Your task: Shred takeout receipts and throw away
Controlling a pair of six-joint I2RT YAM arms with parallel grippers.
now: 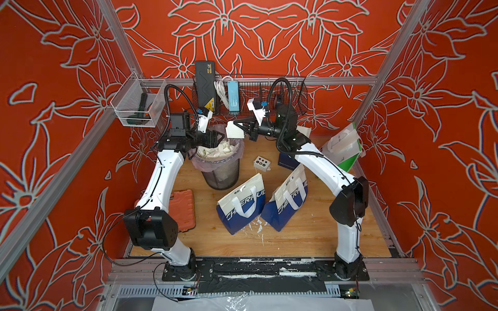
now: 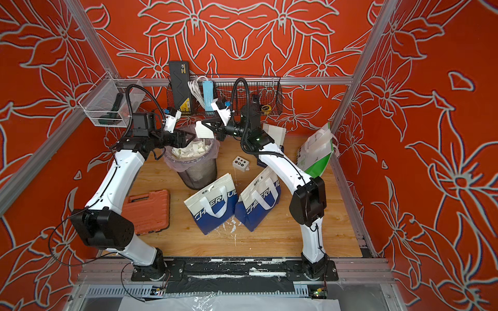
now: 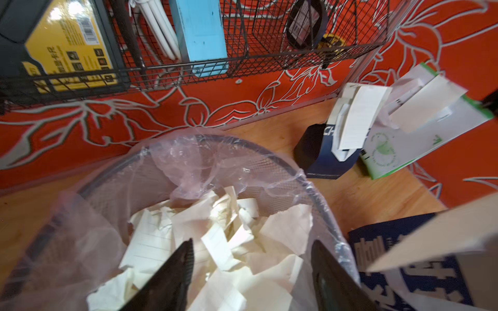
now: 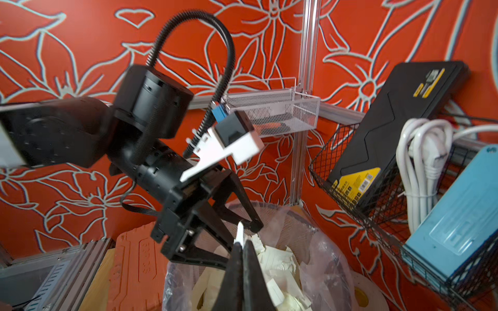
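Observation:
My right gripper (image 1: 243, 126) is shut on a white receipt piece (image 1: 235, 130), which hangs beside the bin's far right rim. In the right wrist view that piece shows edge-on as a thin white sliver (image 4: 239, 232) between the closed fingertips. My left gripper is above the trash bin (image 1: 222, 173), fingers apart, with no paper seen between them. Torn receipt pieces (image 3: 223, 248) are heaped inside the bin's pink liner (image 3: 181, 165). The receipt piece also appears blurred (image 3: 446, 230) at the right of the left wrist view.
Two blue-and-white paper bags (image 1: 241, 203) stand front centre, with small scraps near them. Another dark bag (image 3: 332, 150) and a green-white bag (image 1: 343, 147) stand at right. A wire basket (image 3: 290, 51) hangs behind the bin. An orange case (image 1: 179, 210) lies front left.

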